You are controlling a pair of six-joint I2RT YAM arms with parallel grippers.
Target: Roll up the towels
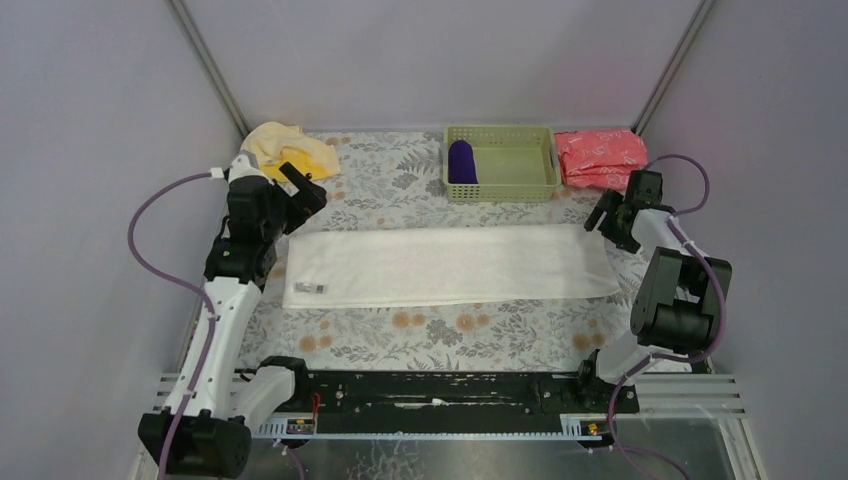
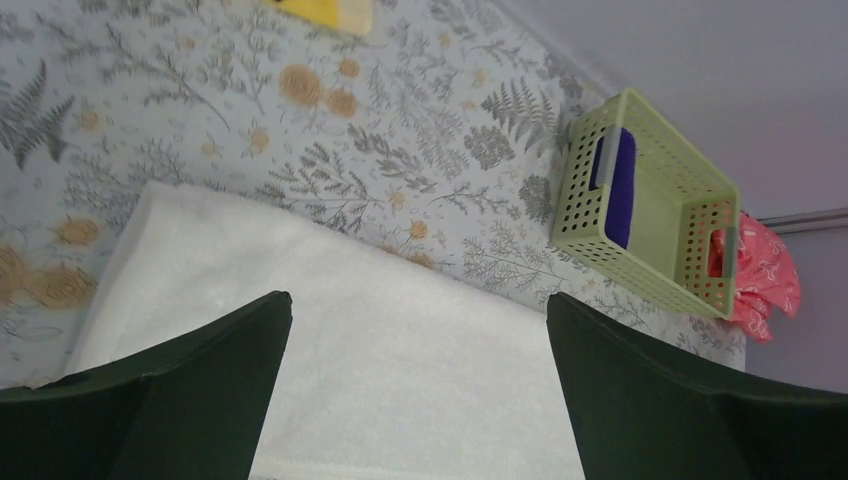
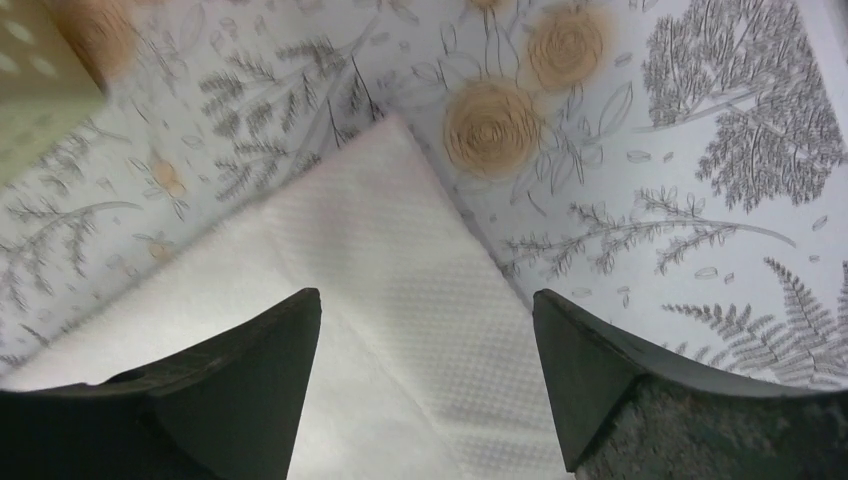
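Observation:
A long white towel lies flat across the middle of the table, a tag showing near its left end. Raised above the towel's far left corner, my left gripper is wide open; in the left wrist view nothing sits between its fingers. At the far right corner hovers my right gripper. Its fingers stand apart with the towel's corner visible beyond them, not held. Inside the green basket at the back stands a rolled purple towel.
A yellow cloth lies crumpled at the back left. A folded red cloth sits right of the basket, close behind my right gripper. Patterned tabletop in front of the towel is clear.

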